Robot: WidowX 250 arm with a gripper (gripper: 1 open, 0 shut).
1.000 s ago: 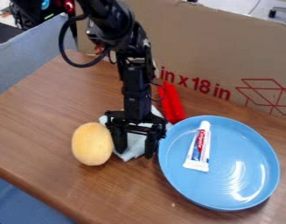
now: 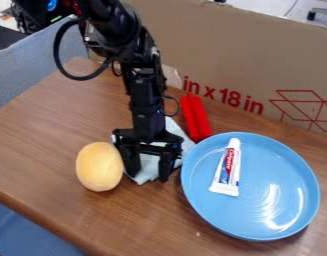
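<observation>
My black gripper [image 2: 148,160] is low over a pale grey-white cloth [image 2: 177,127] on the wooden table, its fingers down at the cloth. Whether they are open or closed on the fabric is hard to make out. Just left of it rests a round tan bread roll [image 2: 99,166]. To the right, a blue plate [image 2: 270,208] holds a white toothpaste tube [image 2: 227,167]. A red object [image 2: 197,118] lies behind the cloth, partly beside the arm.
A cardboard box [image 2: 259,60] with red printing forms a wall along the back. Bare wooden table [image 2: 46,130] is free at the left. A grey-blue surface borders the table's left side.
The arm has shifted very slightly, with the gripper still low at the cloth. The plate and tube have stayed where they were, but the roll has shifted slightly to the left.
</observation>
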